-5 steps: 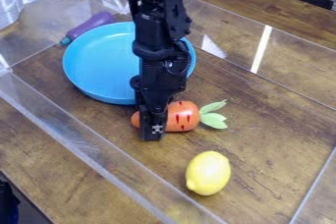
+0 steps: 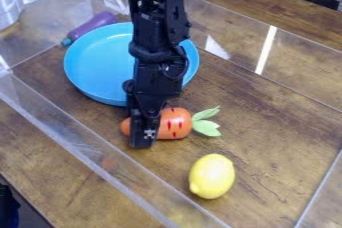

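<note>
My black gripper (image 2: 144, 126) reaches down from the top over an orange toy carrot (image 2: 175, 124) with pale green leaves (image 2: 206, 121), shut on the carrot's left part. The carrot lies low on the wooden table, just in front of a blue bowl (image 2: 98, 63). The gripper and arm hide part of the bowl and the carrot's left end.
A yellow lemon (image 2: 213, 176) lies to the front right. A purple eggplant (image 2: 86, 27) is at the back left beyond the bowl. Clear wooden table (image 2: 274, 112) stretches to the right; a transparent edge runs along the left.
The gripper and carrot have moved slightly left, toward the bowl's front. The lemon and eggplant are unmoved.
</note>
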